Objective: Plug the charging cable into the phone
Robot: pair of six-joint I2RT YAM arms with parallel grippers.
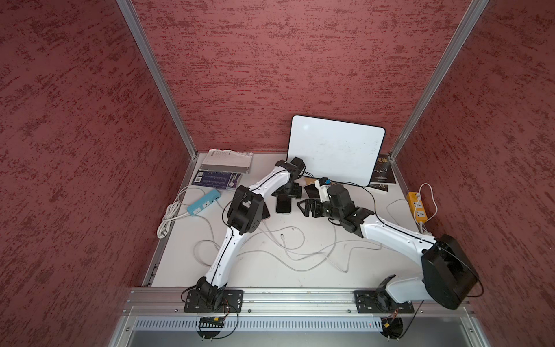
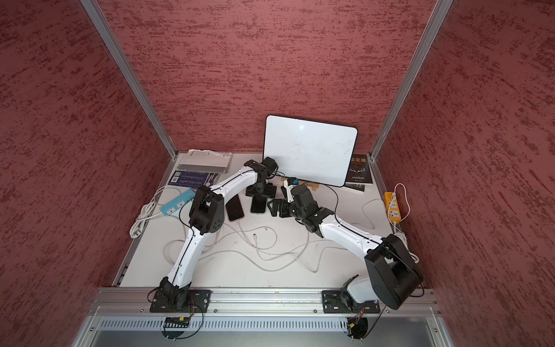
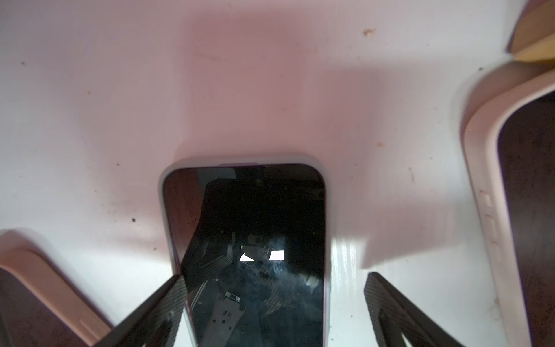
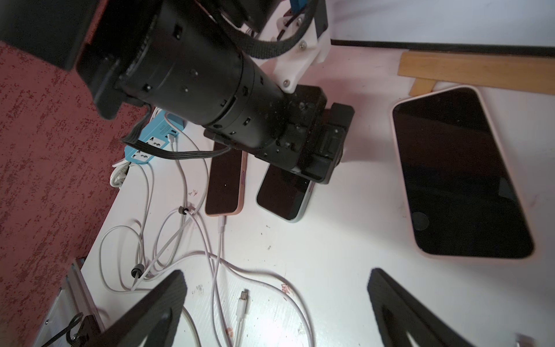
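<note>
In the left wrist view, my left gripper is open over the upper end of the middle phone [image 3: 248, 214], the left finger at or over its left edge, the right one just beside it. A pink-cased phone [image 4: 225, 179] has a white cable in its lower end; a larger phone [image 4: 456, 167] lies right of the middle one. My open right gripper is above the table, right and front of the middle phone, nothing between its fingers. A loose white cable plug [image 4: 241, 306] lies on the table below it.
A whiteboard [image 1: 335, 144] leans at the back. A blue power strip [image 1: 203, 201] with coiled cables is at the left, a yellow one [image 1: 417, 207] at the right. White cables cross the table's front. Books [image 1: 214, 178] lie at the back left.
</note>
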